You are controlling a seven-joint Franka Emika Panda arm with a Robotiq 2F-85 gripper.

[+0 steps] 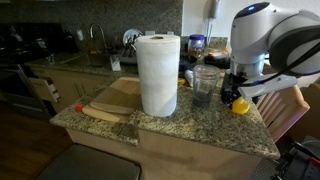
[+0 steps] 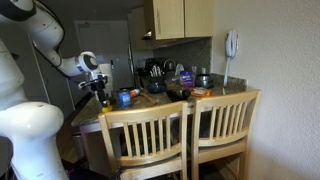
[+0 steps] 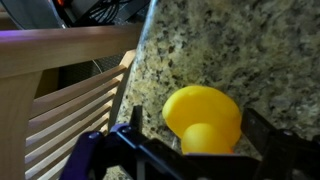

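Observation:
A rounded yellow object (image 3: pixel 203 112) rests on the speckled granite counter, with a narrower yellow part on the side closest to the wrist camera. My gripper is open over it in the wrist view, one finger to each side and the object between them; whether either finger touches it is unclear. Exterior view 1 has the same yellow object (image 1: pixel 241 106) near the counter's right end, directly below the arm's white wrist. From exterior view 2 it appears only as a small yellow spot (image 2: pixel 106 109) under the arm.
Left of the arm stand a clear jar (image 1: pixel 205 86) and a tall paper towel roll (image 1: pixel 158 75). A cutting board (image 1: pixel 117 95) lies farther left. Wooden chairs (image 2: pixel 146 135) line the counter's edge, and a slatted chair back (image 3: pixel 70 110) is close by the gripper. Bare granite lies in front.

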